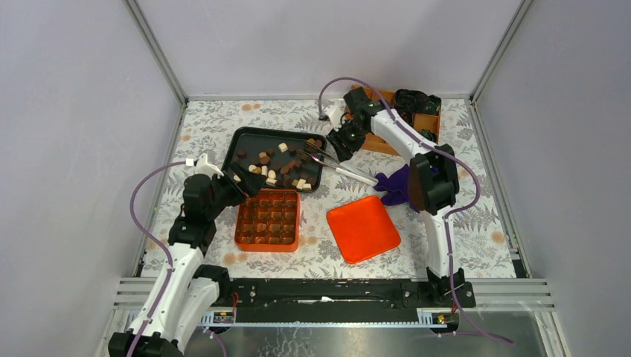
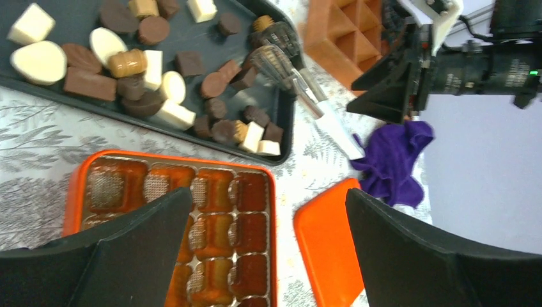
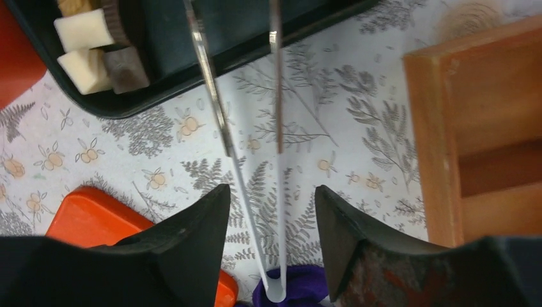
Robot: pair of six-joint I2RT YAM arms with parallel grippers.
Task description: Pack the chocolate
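Observation:
Assorted dark, brown and white chocolates lie in a black tray (image 1: pixel 257 141) at the back centre. An orange compartmented box (image 1: pixel 268 219), its cells empty of chocolates, sits in front of it. My left gripper is open above the box and the tray's near-left corner. My right gripper is part open, empty, raised beside the tray's right end over metal tongs (image 3: pixel 281 192), whose heads rest in the tray and white handles on the table.
A wooden compartment organiser (image 1: pixel 383 146) with black items stands at back right. A purple cloth (image 1: pixel 394 186) lies right of centre, a flat orange tray (image 1: pixel 362 229) at front right. The outer table margins are mostly clear.

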